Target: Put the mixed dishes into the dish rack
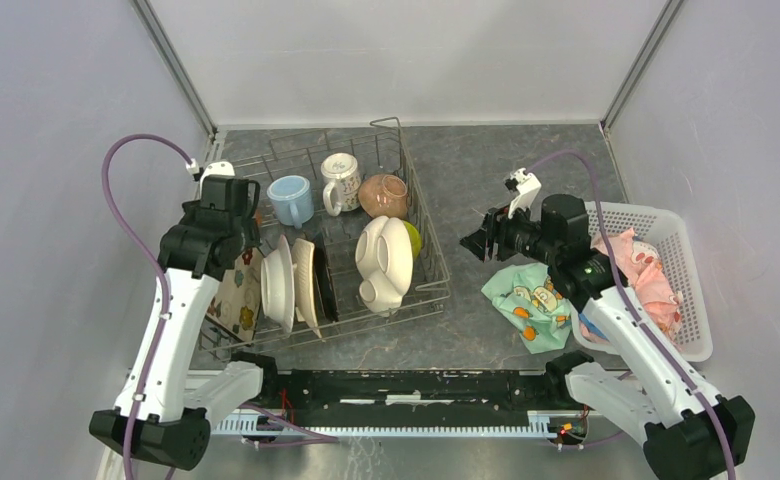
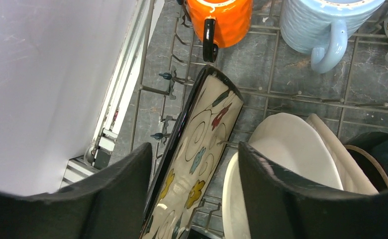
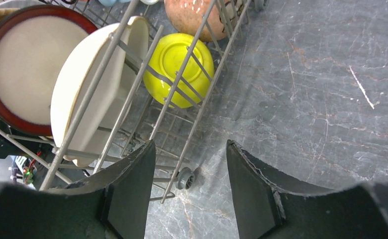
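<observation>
The wire dish rack [image 1: 416, 290] holds a patterned dish [image 2: 197, 159], white bowls and plates [image 1: 278, 282], an orange mug [image 2: 222, 22], a blue mug [image 1: 291, 200], a printed mug [image 1: 342, 175], a brown cup [image 1: 383, 195] and a yellow bowl [image 3: 174, 64]. My left gripper is open above the patterned dish, the dish visible between its fingers. My right gripper hangs right of the rack over the grey surface; in the right wrist view its fingers stand apart with nothing visible between them.
A white basket [image 1: 696, 320] with pink cloths sits at the far right. A mint cloth [image 1: 521, 305] lies left of it. The grey surface between rack and right arm is clear. Walls bound both sides and the back.
</observation>
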